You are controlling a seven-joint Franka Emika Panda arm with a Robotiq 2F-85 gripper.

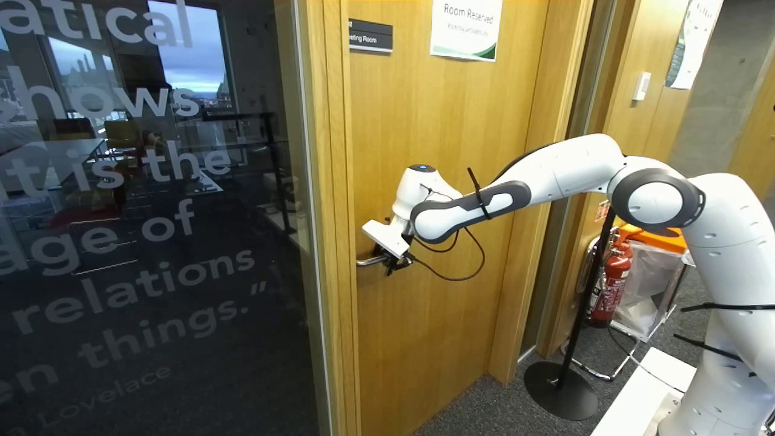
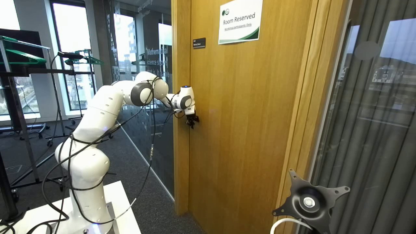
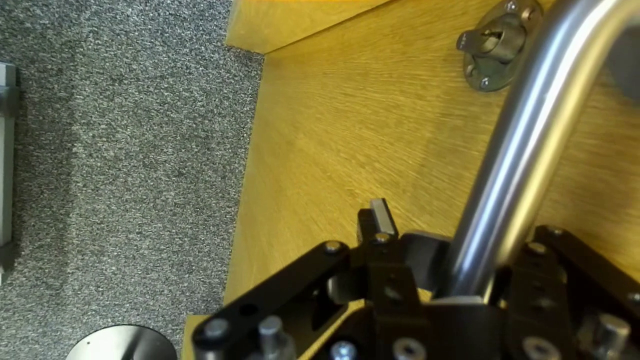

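A silver lever handle juts from the wooden door, which stands closed in its frame. My gripper is at the handle's free end, close against the door; exterior view 2 shows the black gripper near the door's left edge. In the wrist view the bent handle runs down into the middle of the fingers, crossing the black linkages. One finger appears left of it. The fingers look shut, but the bar hides where the fingertips meet, and no firm hold on it shows.
A lock with a thumb-turn sits beside the handle. Left of the door is a glass wall. A black post base and a fire extinguisher stand to the right. Grey carpet lies open before the door.
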